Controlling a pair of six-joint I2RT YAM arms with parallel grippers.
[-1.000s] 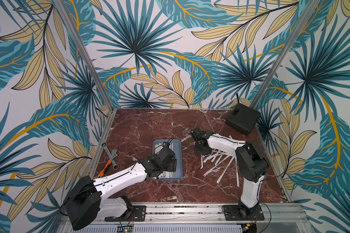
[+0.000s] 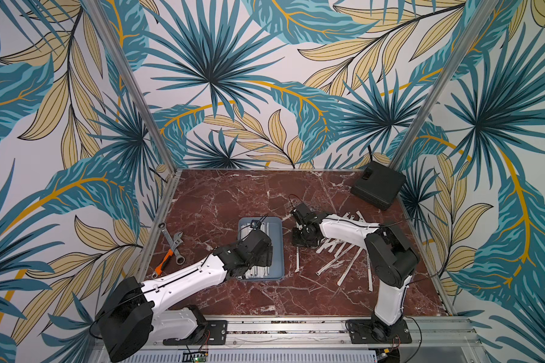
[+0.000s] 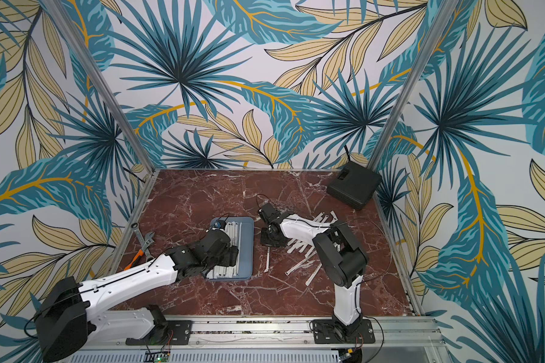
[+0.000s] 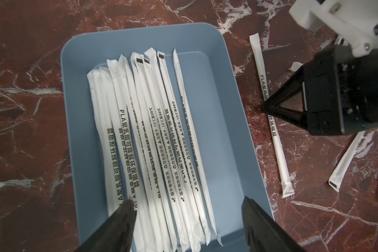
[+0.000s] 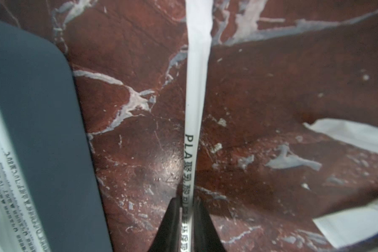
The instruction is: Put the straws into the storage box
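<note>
A blue-grey plastic box (image 4: 222,84) holds several paper-wrapped straws (image 4: 163,151) side by side. My left gripper is open above the box's near end. Just right of the box, a lone straw (image 4: 277,147) lies lengthwise on the marble table (image 2: 212,193), and my right gripper is down at its middle, a fingertip on either side. Whether it grips that straw cannot be told. More loose straws (image 2: 345,260) lie to the right, partly under the right arm.
A black case (image 2: 376,184) stands at the back right. A wrench and an orange-handled tool (image 2: 168,257) lie at the left edge. The back middle and front left of the table are clear.
My right gripper has moved left towards the box, and the lone straw beneath it now lies closer to the box. The left arm has barely moved.
</note>
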